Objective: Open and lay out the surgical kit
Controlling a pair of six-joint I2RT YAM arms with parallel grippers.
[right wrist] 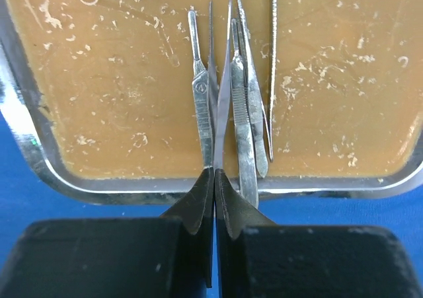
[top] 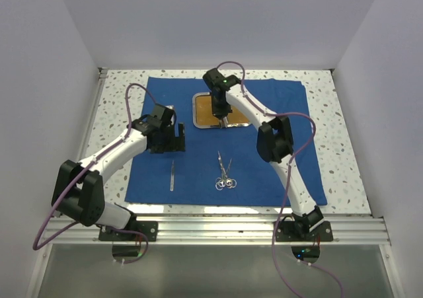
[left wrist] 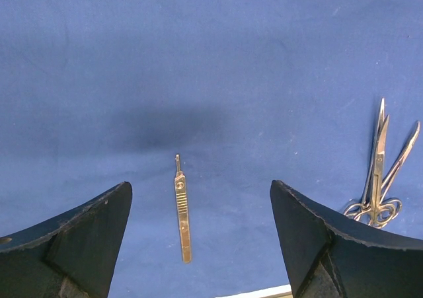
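A steel tray (top: pixel 201 110) with a tan bottom sits at the back of the blue cloth. In it several slim instruments (right wrist: pixel 241 119) lie bunched lengthwise. My right gripper is over them at the tray's near rim, fingertips together; whether anything thin is between them is unclear. My left gripper stands open over the cloth. Below it a scalpel handle (left wrist: pixel 182 215) lies alone; to its right lie scissors (left wrist: pixel 379 166) and similar ringed instruments in a small group.
The blue cloth (top: pixel 277 186) has free room at the front right and around the scalpel handle. Speckled table (top: pixel 344 166) shows around its edges.
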